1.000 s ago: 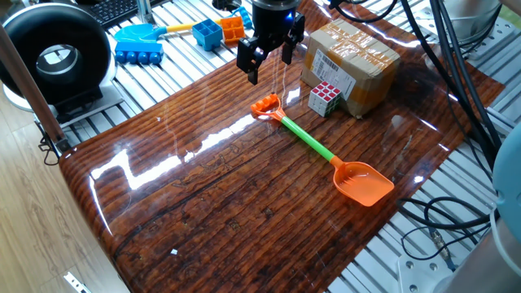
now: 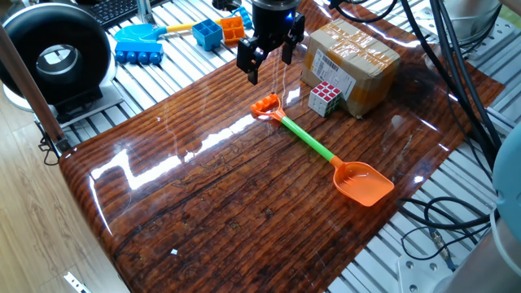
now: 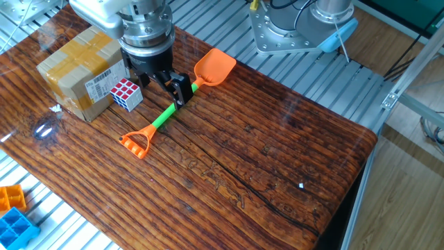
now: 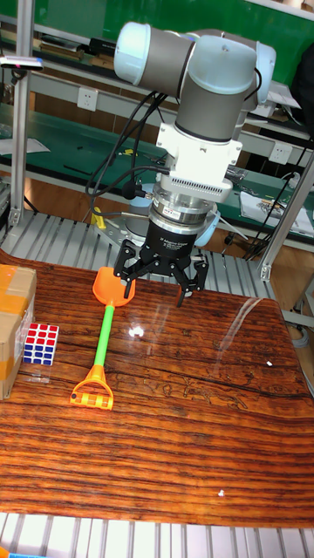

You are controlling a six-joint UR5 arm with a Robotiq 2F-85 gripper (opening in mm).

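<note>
A toy shovel with an orange scoop [image 2: 363, 184], a green shaft [image 2: 308, 141] and an orange handle lies flat on the glossy brown wooden table [image 2: 203, 203]. Close to its handle stands a Rubik's cube [image 2: 325, 98], red on top in the first exterior view. The cube is right beside a taped cardboard box [image 2: 358, 69]. High above the tabletop hangs my black gripper [image 4: 154, 290], pointing down. Its fingers are spread wide with nothing between them, and it is clear of shovel, cube and box.
Blue blocks [image 2: 138, 53], an orange block [image 2: 233, 30] and a blue toy shovel [image 2: 140, 32] lie on the slatted metal surface beyond the table edge. Cables [image 2: 456, 73] hang near the robot base. Much of the tabletop away from the box is bare.
</note>
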